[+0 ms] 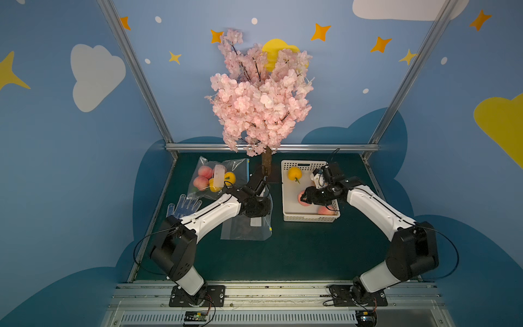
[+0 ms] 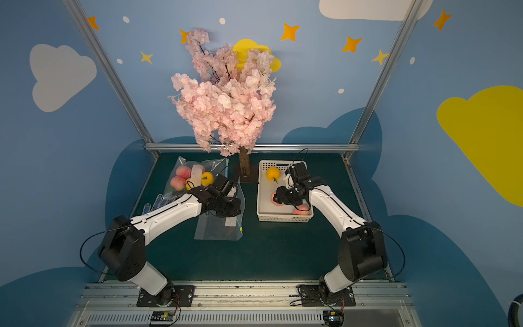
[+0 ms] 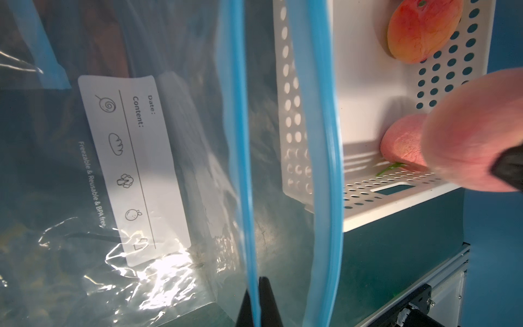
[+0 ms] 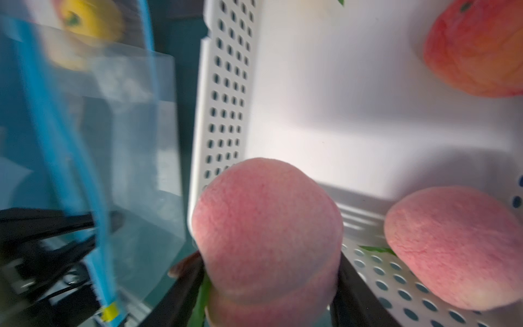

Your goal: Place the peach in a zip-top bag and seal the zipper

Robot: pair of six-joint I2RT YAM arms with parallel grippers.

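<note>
My right gripper is shut on a pink peach, raised over the left part of the white basket; the peach also appears at the right edge in the left wrist view (image 3: 471,130). My left gripper is shut on the blue zipper edge of a clear zip top bag (image 3: 207,163), whose printed label (image 3: 133,163) faces up. The bag's two blue strips stand apart. Other peaches (image 4: 452,239) lie in the basket.
A filled bag of fruit (image 1: 201,182) lies at the back left beside a blue-and-white glove (image 1: 182,206). A blossom tree (image 1: 267,163) stands at the back between bags and basket. The front of the table is clear.
</note>
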